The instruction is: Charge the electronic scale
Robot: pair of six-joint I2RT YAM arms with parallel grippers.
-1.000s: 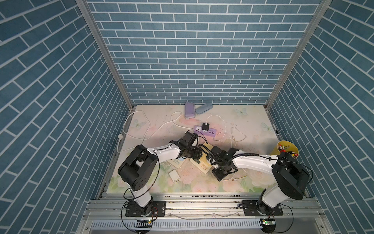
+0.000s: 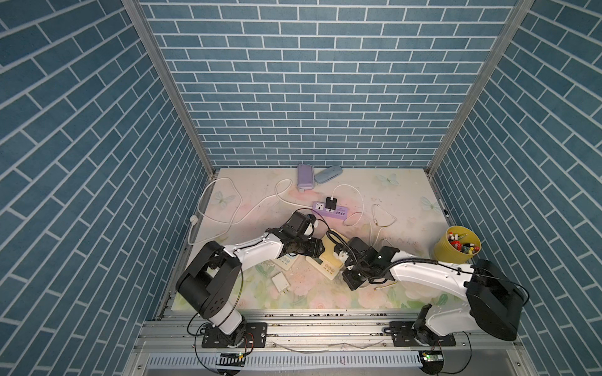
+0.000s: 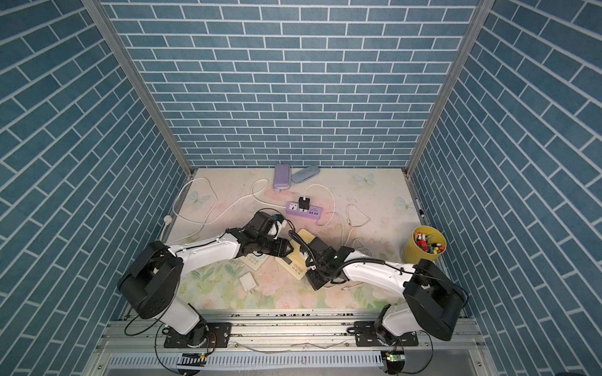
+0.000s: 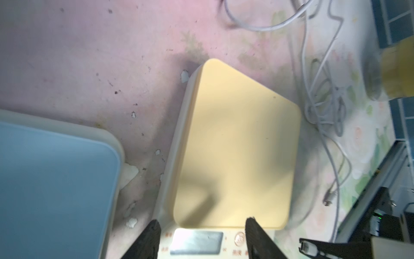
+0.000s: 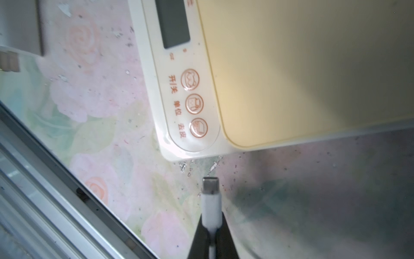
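The electronic scale (image 4: 237,146) has a yellow top plate and a white body with a small display (image 4: 196,241) and round buttons. My left gripper is part open above its display end, with no object clearly pinched between the fingers. In the right wrist view, my right gripper is shut on a white charging cable's plug (image 5: 211,209), whose metal tip points toward the scale's edge (image 5: 241,151). A visible gap in that view separates the tip from the scale's corner. No charging port shows.
A second, blue-topped scale (image 4: 51,185) lies beside the yellow one. A white adapter (image 2: 280,282) is near the front. Behind stands a purple power strip (image 2: 338,213) with a black plug (image 2: 331,202). Loose white cable (image 4: 332,103) lies right of the scale; a yellow bucket (image 2: 465,249) stands far right.
The right arm's elbow is now lower and farther right. The left elbow has moved left and down; its gripper has barely shifted.
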